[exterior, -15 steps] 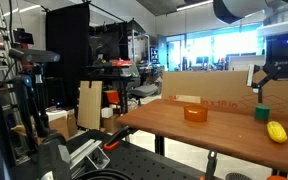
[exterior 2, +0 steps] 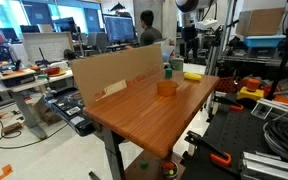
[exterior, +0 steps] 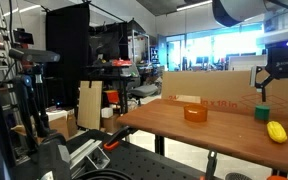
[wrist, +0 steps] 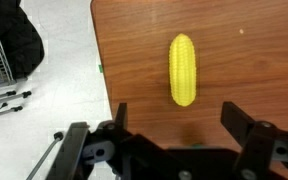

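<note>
A yellow corn cob [wrist: 183,70] lies on the brown wooden table [wrist: 134,60], lengthwise in the wrist view, with bare wood around it. My gripper is open and empty, its two dark fingers wide apart; in the wrist picture the cob appears just beyond the gap between them. From the side, the arm hangs well above the right end of the table, over the cob [exterior: 276,132]. A green cup [exterior: 261,112] stands behind the cob. Farther left on the table sits an orange bowl [exterior: 195,113].
A tall cardboard panel [exterior 2: 119,75] stands along one long side of the table. Between bowl and cob the tabletop [exterior: 229,127] is clear. A black bag [wrist: 17,38] and a wire rack lie off the table's edge.
</note>
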